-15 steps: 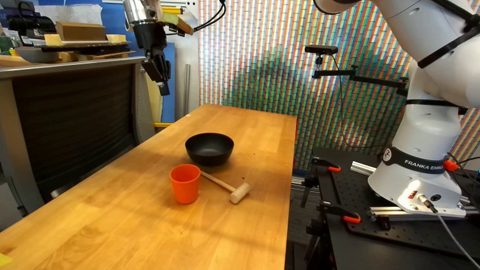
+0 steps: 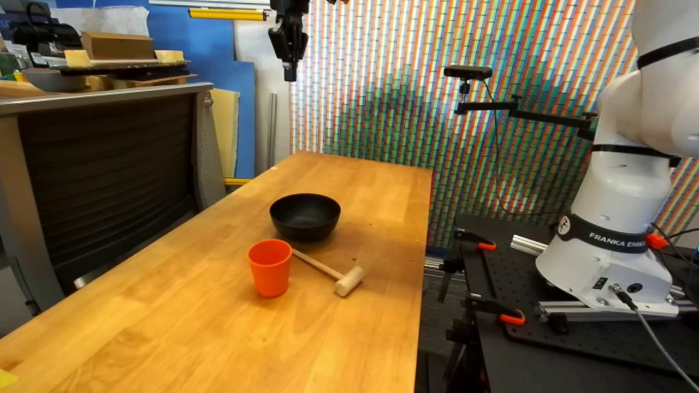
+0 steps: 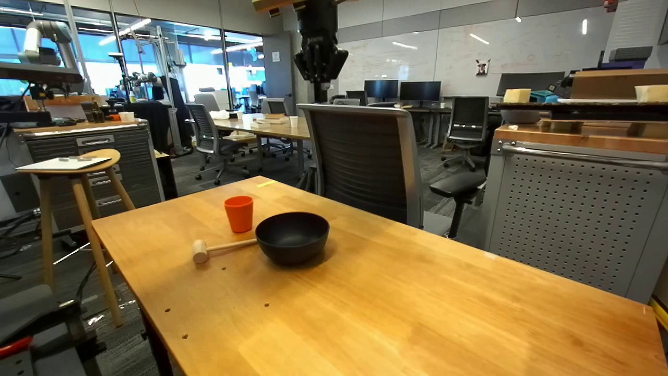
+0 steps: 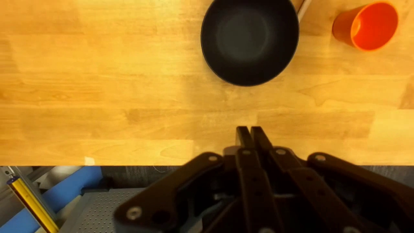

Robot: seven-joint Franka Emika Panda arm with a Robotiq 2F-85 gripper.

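Observation:
High above the table, my gripper [image 2: 289, 73] hangs pointing down, well clear of everything on the wood. In the wrist view its two fingers [image 4: 243, 138] stand almost together, and I can make out no object between them. A black bowl [image 2: 305, 217] sits upright on the table. Beside it stands an orange cup [image 2: 270, 268], also upright; its inside looks empty in the wrist view. A wooden mallet [image 2: 350, 281] lies on the table, its handle end close to the bowl and cup. The bowl [image 4: 243, 38] is empty.
The wooden table [image 3: 401, 313] is mostly bare around these objects. An office chair [image 3: 369, 163] stands against one long side. A metal cabinet [image 3: 576, 213] with boxes on top is close by.
My gripper has risen and shifted to the right in exterior view 1, and the arm has drawn up. Bowl, cup and mallet are where they were.

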